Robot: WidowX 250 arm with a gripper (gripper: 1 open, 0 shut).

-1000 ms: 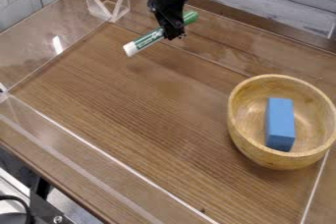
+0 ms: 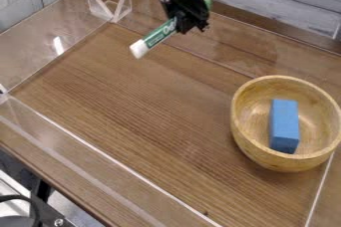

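Note:
A black gripper (image 2: 181,12) hangs from the top centre over the back of the wooden table (image 2: 134,116). Directly below it a white and green elongated object (image 2: 154,36) slants from lower left to upper right, its upper part behind or within the fingers. Whether the fingers hold it or only hover over it, I cannot tell. Something green (image 2: 205,3) shows behind the gripper.
A round yellow bowl (image 2: 306,141) with a blue block (image 2: 284,125) in it sits at the right. Clear plastic edges line the left side. The middle and front of the table are clear.
The gripper has risen slightly since about a second ago, and the white and green object appears slightly shifted rightward and up.

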